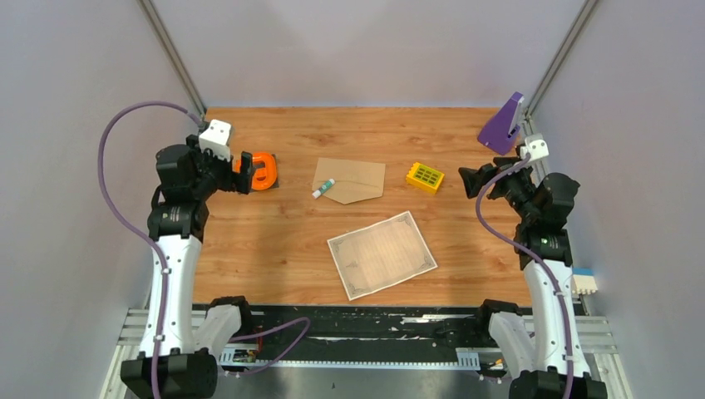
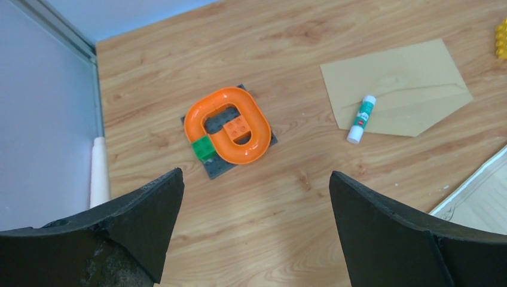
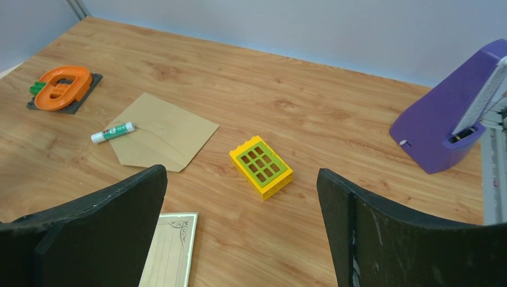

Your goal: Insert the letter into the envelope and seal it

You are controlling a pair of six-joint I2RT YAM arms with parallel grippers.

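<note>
The letter (image 1: 382, 256), a cream sheet with ornate corners, lies flat near the front middle of the table. Behind it rests the brown envelope (image 1: 359, 171), its pointed edge toward the front. A white and green glue stick (image 1: 323, 189) lies across the envelope's left front edge. Over the table's left side, near the orange piece, hangs my left gripper, open and empty. On the right side my right gripper is open too, with nothing between its fingers. Both are well apart from the letter and envelope.
An orange ring-shaped piece (image 2: 238, 152) on a dark plate sits at the left. Right of the envelope stands a yellow brick block (image 3: 261, 167). A purple dispenser-like object (image 3: 436, 116) occupies the back right corner. Bare wood surrounds the letter.
</note>
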